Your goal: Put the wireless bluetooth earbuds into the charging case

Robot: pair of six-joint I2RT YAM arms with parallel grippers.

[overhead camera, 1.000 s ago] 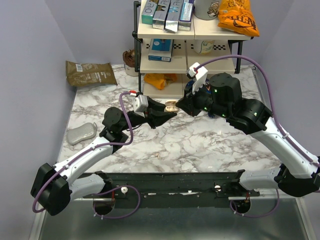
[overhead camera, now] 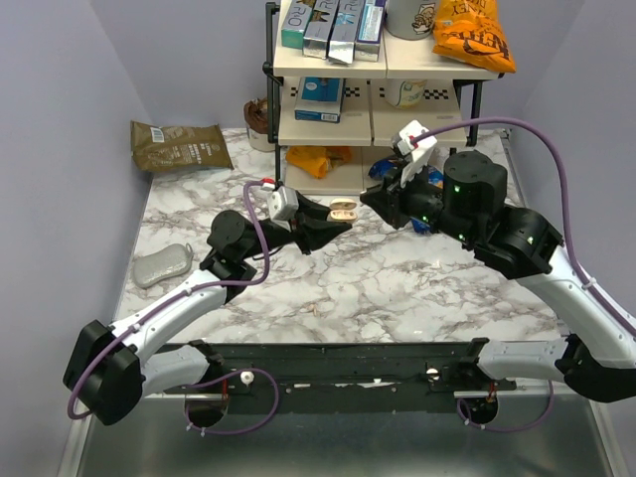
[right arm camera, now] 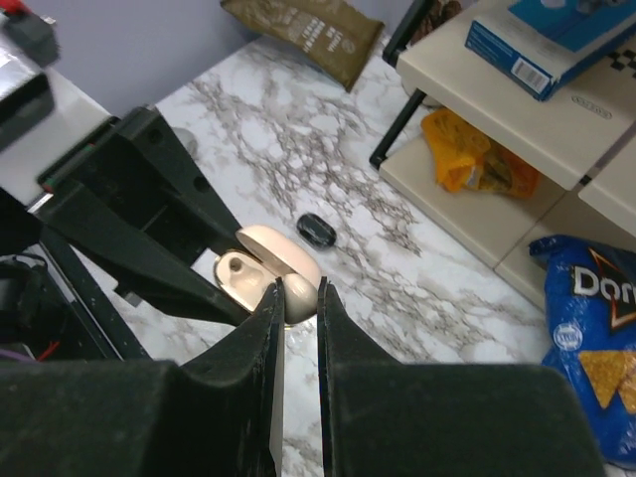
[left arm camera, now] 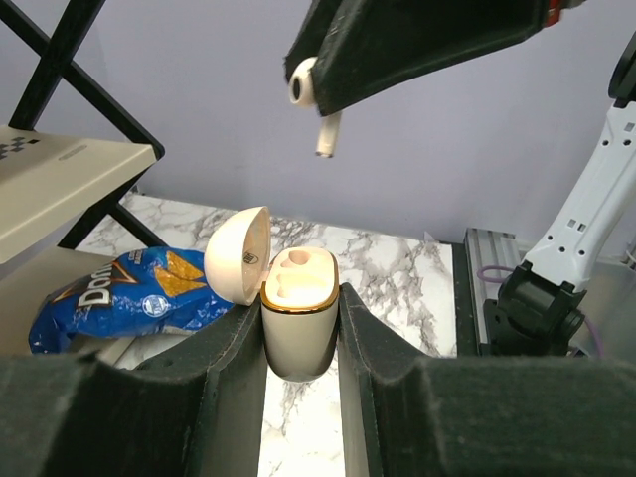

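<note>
My left gripper is shut on the open cream charging case (left arm camera: pixel 298 343), lid (left arm camera: pixel 234 253) raised, seen at centre in the top view (overhead camera: pixel 343 213). My right gripper is shut on a white earbud, stem downward in the left wrist view (left arm camera: pixel 328 129). In that view the earbud (left arm camera: pixel 302 83) hangs above the case, apart from it. In the right wrist view it overlaps the case behind it. Whether the case's far slot holds an earbud is hard to tell.
A shelf rack (overhead camera: pixel 328 129) stands at the back with boxes and snack bags. A blue chip bag (right arm camera: pixel 596 338) lies by its lower shelf. A small black item (right arm camera: pixel 316 230) and a grey pouch (overhead camera: pixel 162 265) lie on the marble table (overhead camera: pixel 328 298); its front is clear.
My right gripper, with the earbud, has moved right, away from the case. The left gripper and case have shifted very slightly right.
</note>
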